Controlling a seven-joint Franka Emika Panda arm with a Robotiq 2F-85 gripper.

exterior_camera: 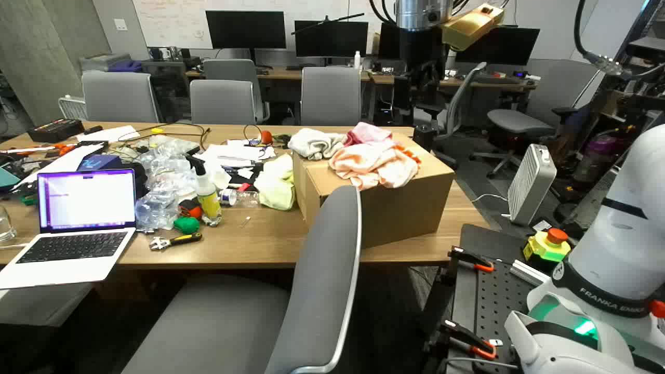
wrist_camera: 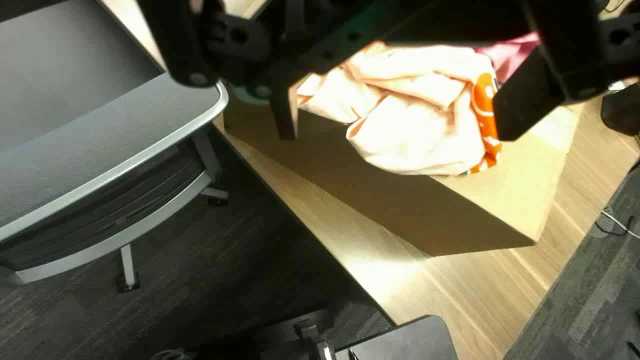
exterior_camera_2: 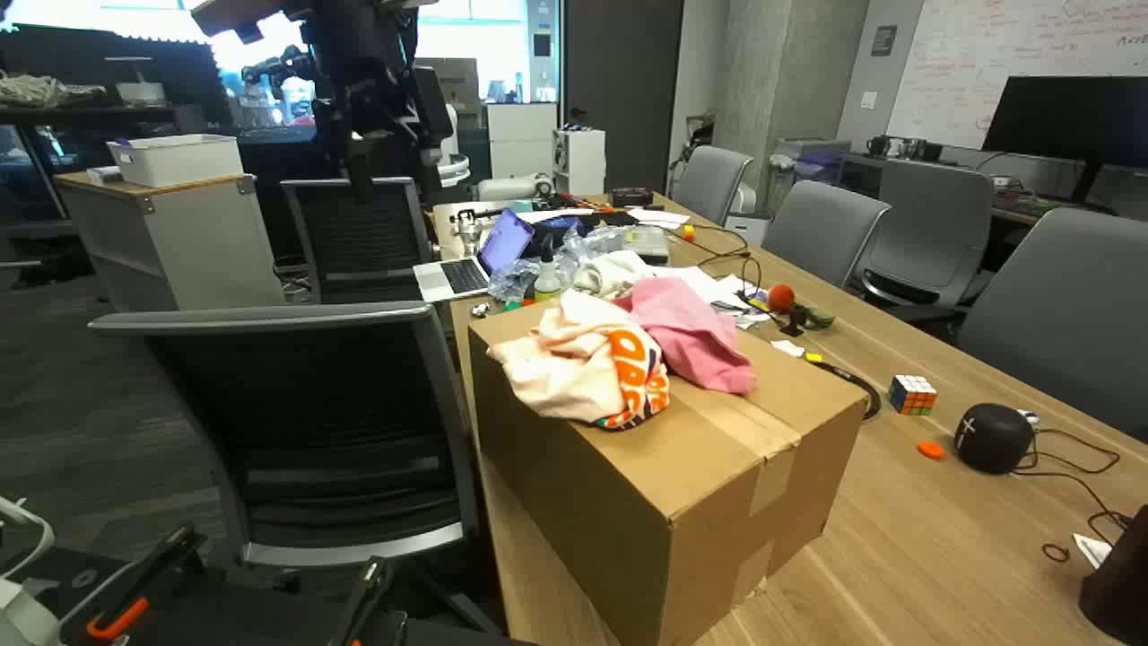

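A peach cloth with orange lettering (exterior_camera_2: pixel 587 361) lies crumpled on top of a cardboard box (exterior_camera_2: pixel 603 506). Beside it on the box are a pink cloth (exterior_camera_2: pixel 694 334) and a whitish cloth (exterior_camera: pixel 315 144). My gripper is open, its fingers spread wide with nothing held between them. In the wrist view the peach cloth shows between and below the fingertips, overexposed. Exterior view 1 has the gripper (exterior_camera: pixel 414 118) high in the picture, apart from the cloths. Part of the pink cloth is hidden behind a finger in the wrist view.
A grey chair (exterior_camera: pixel 324 280) stands close against the box's near side. On the table (exterior_camera: pixel 274 240) are a laptop (exterior_camera: pixel 84 212), a spray bottle (exterior_camera: pixel 207 193), plastic bags and a yellowish cloth (exterior_camera: pixel 276 182). A Rubik's cube (exterior_camera_2: pixel 912 394) and black speaker (exterior_camera_2: pixel 992 437) sit past the box.
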